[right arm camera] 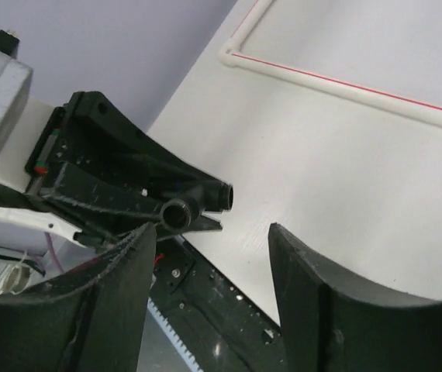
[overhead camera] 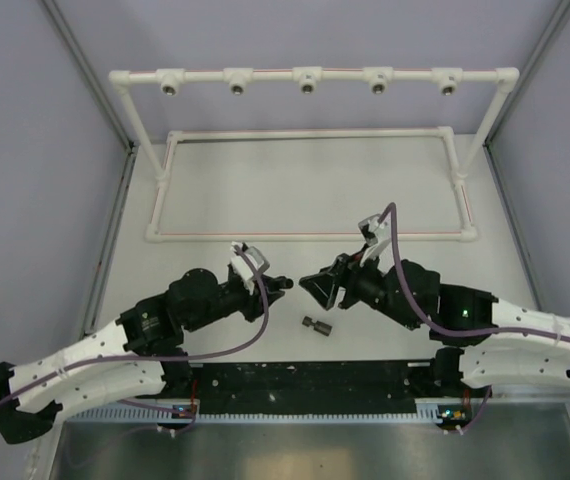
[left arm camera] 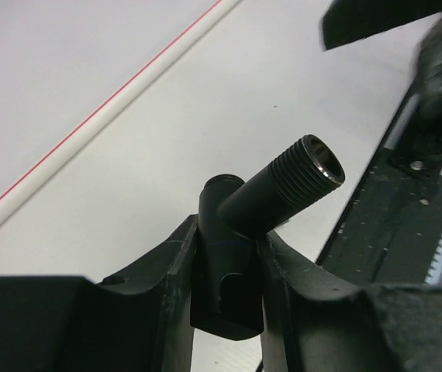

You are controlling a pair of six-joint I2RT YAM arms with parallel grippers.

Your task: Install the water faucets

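Note:
A black faucet (left arm camera: 229,248) with a threaded end is clamped between the fingers of my left gripper (overhead camera: 277,288); in the left wrist view its thread points up and to the right. Across from it, my right gripper (overhead camera: 325,285) stands open, its fingers (right arm camera: 132,291) apart with nothing between them. The right wrist view shows the faucet (right arm camera: 178,213) in the left gripper, off to the left and clear of the right fingers. Several white sockets, among them the middle one (overhead camera: 307,82), line the top pipe (overhead camera: 272,75) of the white frame.
A dark fitting (overhead camera: 317,326) lies on the white table between the arms. The frame's lower pipe (overhead camera: 305,237) crosses behind the grippers. Its sockets stand raised at the back, and the table within the frame is bare.

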